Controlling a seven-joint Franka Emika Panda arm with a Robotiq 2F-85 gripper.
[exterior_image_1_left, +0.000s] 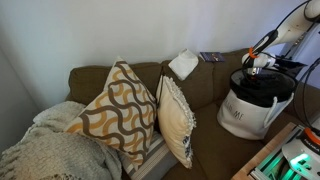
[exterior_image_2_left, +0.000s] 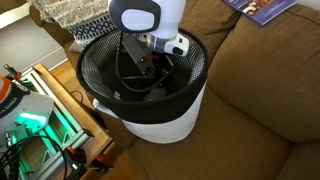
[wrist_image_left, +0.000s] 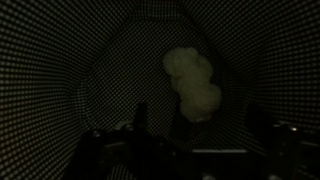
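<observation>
My gripper (exterior_image_2_left: 150, 75) reaches down into the black mesh mouth of a white fabric basket (exterior_image_2_left: 160, 132), with the white arm above it. In the wrist view, a pale, lumpy, soft-looking thing (wrist_image_left: 193, 84) lies in the dark interior, beyond the gripper's dark fingers (wrist_image_left: 139, 116). The fingers stand apart with nothing visibly between them. The same basket (exterior_image_1_left: 245, 117) stands at the right in exterior view 1. Dim light hides most detail inside.
Mesh walls (wrist_image_left: 55, 75) surround the gripper on its sides. A brown sofa (exterior_image_2_left: 250, 100) lies around the basket. Farther along it are a patterned cushion (exterior_image_1_left: 120, 112), a cream cushion (exterior_image_1_left: 175, 120), a white cloth (exterior_image_1_left: 184, 65) and a book (exterior_image_2_left: 262, 8).
</observation>
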